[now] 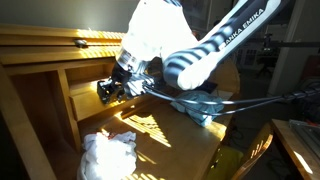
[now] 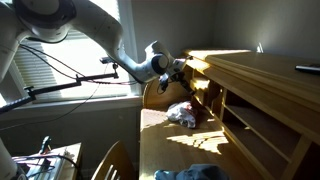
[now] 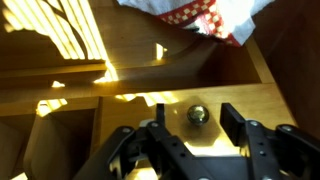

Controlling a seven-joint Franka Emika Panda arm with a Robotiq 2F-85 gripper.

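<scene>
A wooden drawer front (image 3: 262, 108) with a small round dark knob (image 3: 198, 115) fills the lower middle of the wrist view. My gripper is partly open, its two fingers (image 3: 232, 122) apart on either side of the knob in that view. Whether either finger touches the knob cannot be told. From the first exterior view, the gripper (image 1: 112, 90) hangs in front of the drawer face (image 1: 88, 103) below the desk's upper shelf. In the second exterior view the gripper (image 2: 182, 77) is small and dark.
A white cloth (image 1: 108, 155), red-checked in the wrist view, lies on the desktop near the shelf unit. A bluish cloth (image 1: 200, 107) lies farther off. Open cubbies (image 2: 255, 125) line the desk's back. Bare, sun-striped desktop (image 1: 170, 150) lies between the cloths.
</scene>
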